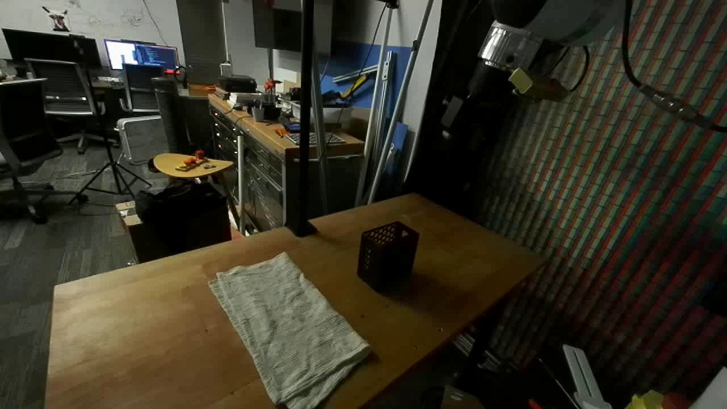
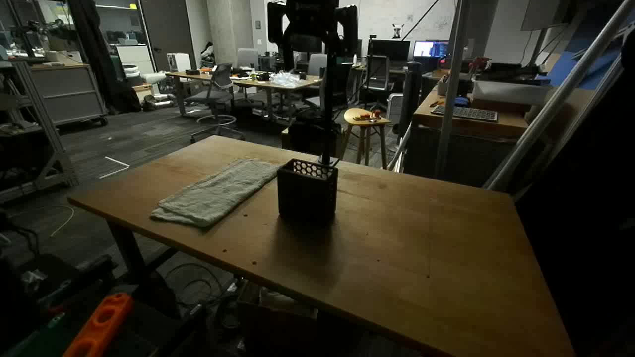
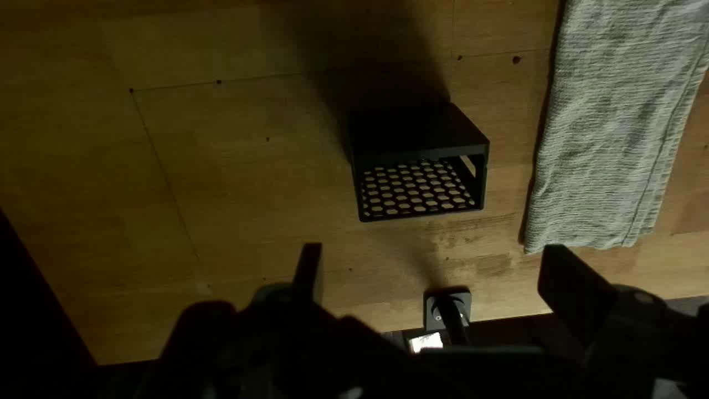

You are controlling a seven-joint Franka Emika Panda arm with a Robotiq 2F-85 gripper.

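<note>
A black open-topped box (image 1: 387, 257) with honeycomb holes in its sides stands upright on the wooden table. From above, the wrist view looks into the box (image 3: 415, 186), and it appears empty. Beside it a pale grey-green cloth (image 1: 289, 330) lies flat and folded; the same cloth (image 2: 217, 191) is left of the box in exterior view 2. High over the table hangs my gripper, its two dark fingers wide apart with nothing between them. It touches neither box nor cloth. In exterior view 2 the gripper (image 2: 312, 56) shows at the top edge.
A black post (image 2: 327, 89) rises from the table's far edge, close behind the box. Bare wood on the table (image 2: 428, 238) leaves wide room on the side of the box away from the cloth. A patterned curtain (image 1: 613, 204) hangs beside the table.
</note>
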